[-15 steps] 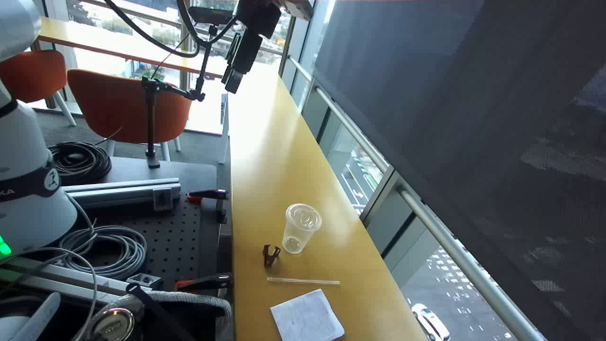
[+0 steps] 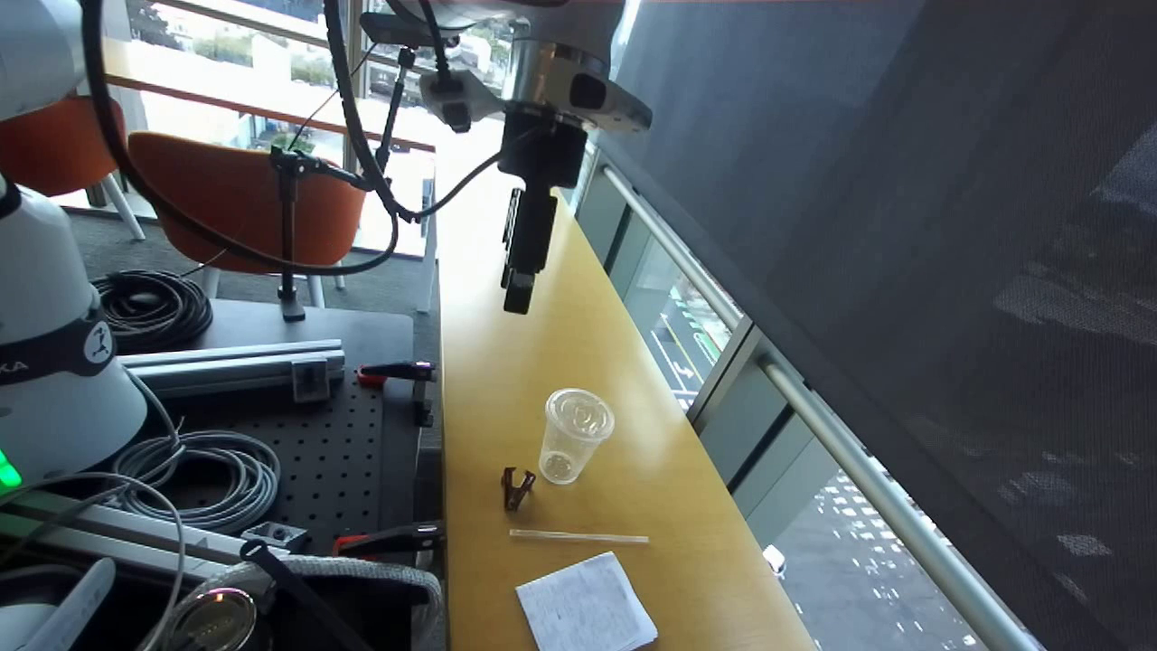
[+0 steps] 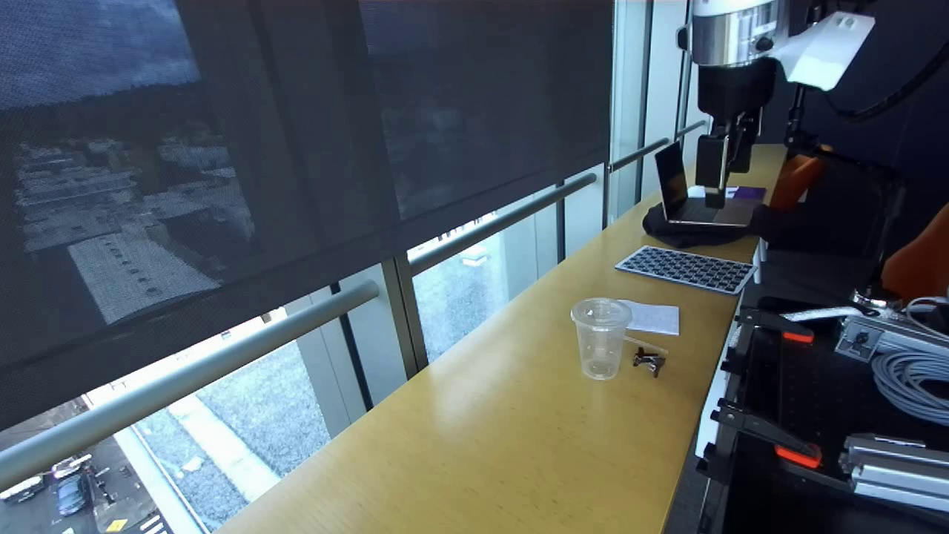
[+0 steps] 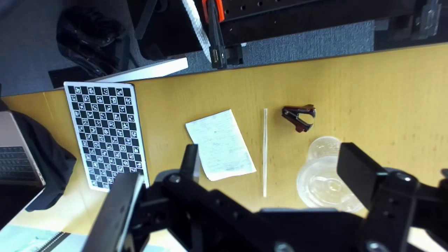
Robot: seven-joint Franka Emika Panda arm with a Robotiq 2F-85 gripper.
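Note:
High over the table hangs my gripper [image 2: 520,293], pointing down and open, its fingers [image 4: 360,174] wide apart in the wrist view with nothing held. A clear plastic cup [image 2: 572,439] with a lid stands upright on the table, partly covered by a finger in the wrist view. Beside it lies a dark red-brown staple remover [image 4: 299,117]. A thin clear straw [image 4: 265,153] rests between the staple remover and a folded white paper [image 4: 222,145] with faint writing. All of these are well below the gripper, touching nothing of it.
A checkered calibration board [image 4: 107,136] and a laptop [image 3: 712,210] occupy one end of the yellow table [image 3: 498,418]. Windows with a rail [image 3: 507,222] run along one long side. Clamps [image 3: 792,449] and the black robot bench border the other. Much of the tabletop is bare.
My arm has swung down and nearer in exterior view 1, and the gripper has gone from tilted to nearly vertical. The cup, staple remover, straw and paper have stayed put.

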